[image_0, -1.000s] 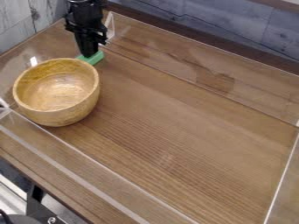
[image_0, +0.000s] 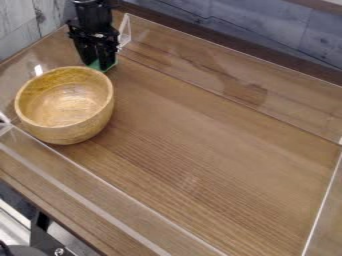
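Observation:
My black gripper (image_0: 94, 48) reaches down at the upper left, over a small green object (image_0: 104, 62) that is mostly hidden beneath its fingers. The gripper is open; whether its fingers touch the object is hard to tell. A large yellow bowl (image_0: 64, 105) stands just below them on the left.
The wooden tray floor (image_0: 214, 150) is bare across the middle and right. Pale walls bound it at the left and along the back, close behind the gripper.
My gripper has moved slightly down onto the green object, covering more of it. The bowl has not moved.

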